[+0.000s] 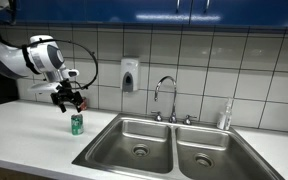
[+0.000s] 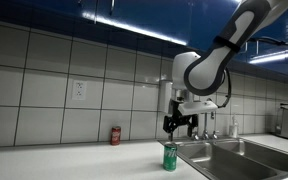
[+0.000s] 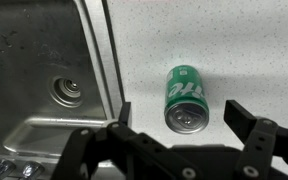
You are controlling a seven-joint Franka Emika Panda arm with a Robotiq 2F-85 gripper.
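A green can (image 1: 77, 124) stands upright on the white counter, left of the sink. In exterior view 2 the same green can (image 2: 170, 157) is near the counter's edge by the sink. My gripper (image 1: 72, 109) hangs just above it, pointing down. From the wrist, the can's top and green side (image 3: 187, 98) appear between my widely spread fingers, apart from both. The gripper is open and holds nothing. A red-brown can (image 2: 115, 135) stands farther back near the tiled wall.
The double steel sink (image 1: 116, 121) with its faucet (image 1: 165, 95) lies to the right of the can. A clear bottle (image 1: 225, 115) stands behind the sink, and a dispenser (image 1: 130, 75) is on the wall. In exterior view 1, the counter left of the green can is clear.
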